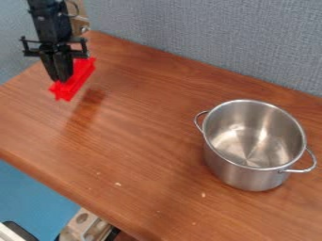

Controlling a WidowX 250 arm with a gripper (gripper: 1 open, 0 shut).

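My black gripper (60,70) is at the upper left, shut on a red elongated block (75,81). The block is lifted slightly above the wooden table (151,132), with a shadow below it to the right. The fingertips are partly hidden against the block.
A steel pot (251,141) with two side handles stands on the right of the table. The middle of the table is clear. A blue floor and some pale hardware show past the table's lower left edge. A grey wall runs along the back.
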